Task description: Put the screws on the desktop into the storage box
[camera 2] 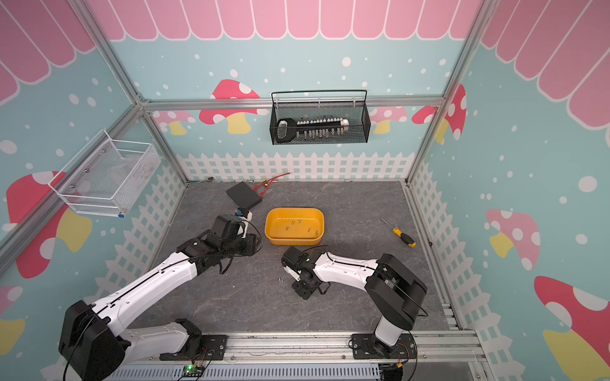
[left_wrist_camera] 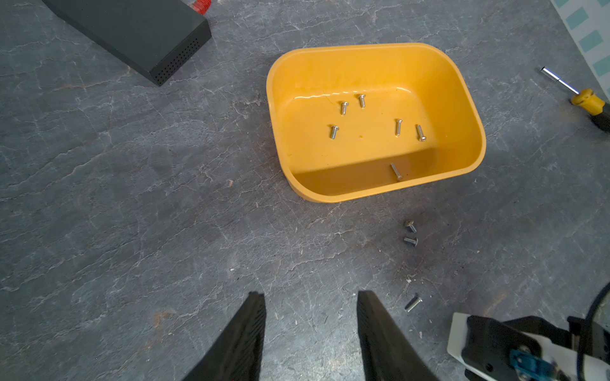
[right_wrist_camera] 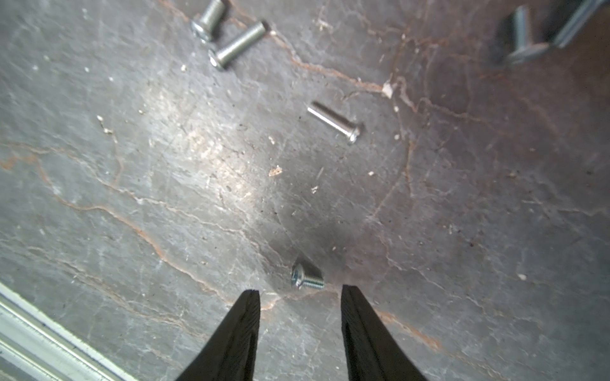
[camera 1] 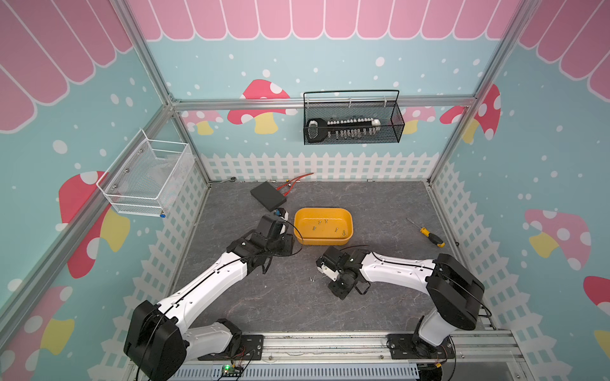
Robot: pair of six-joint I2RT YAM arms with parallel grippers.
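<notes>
The yellow storage box (left_wrist_camera: 375, 152) holds several small screws. Loose screws lie on the grey desktop in front of it, such as a screw (left_wrist_camera: 413, 303). In the right wrist view my right gripper stands open low over the desk, with a short screw (right_wrist_camera: 310, 280) just beyond the gap between its fingertips. Other screws (right_wrist_camera: 331, 120) lie farther off in that view. My left gripper hangs open left of the box's front, with nothing between its fingers.
A dark flat box (left_wrist_camera: 127, 31) and red-handled tool (camera 1: 298, 179) lie at the back left. A yellow screwdriver (camera 1: 434, 238) lies on the right. Wire baskets (camera 1: 352, 123) hang on the walls.
</notes>
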